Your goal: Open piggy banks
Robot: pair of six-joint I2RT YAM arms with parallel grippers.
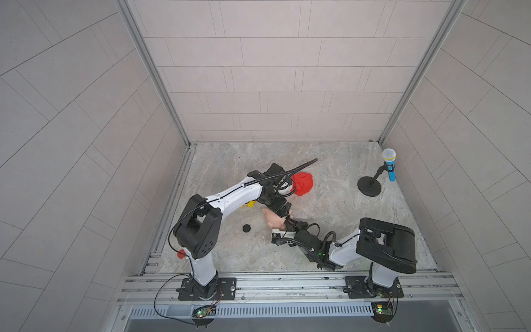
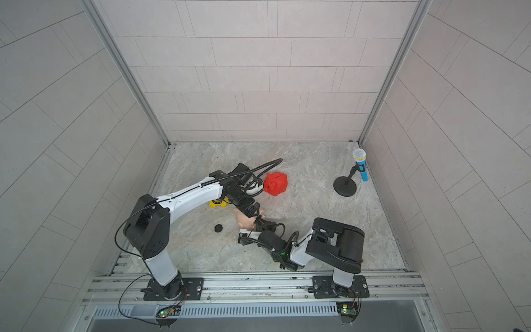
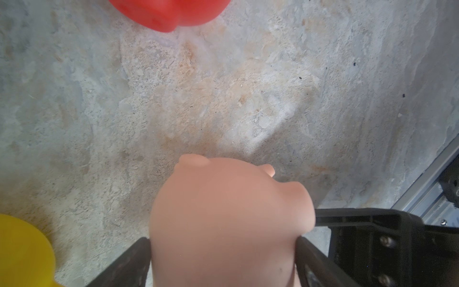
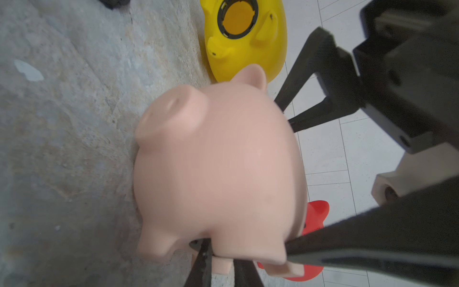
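Note:
A pink piggy bank (image 4: 215, 157) sits between both grippers in the middle of the table, below the left arm's wrist. My left gripper (image 1: 284, 213) is over it, open, a dark finger showing on either side of the pig in the left wrist view. My right gripper (image 1: 290, 224) is at the pig's right side, low, with fingers against its underside; whether it grips is unclear. A yellow piggy bank (image 4: 243, 47) shows an open round hole with a black rim. A red piggy bank (image 1: 302, 182) lies behind the pink one.
A black round cap (image 1: 246, 228) lies left of the pink pig, and a small red piece (image 1: 181, 254) at the left front. A black stand (image 1: 369, 186) with a blue tube (image 1: 390, 168) is at the back right. The middle-right table is clear.

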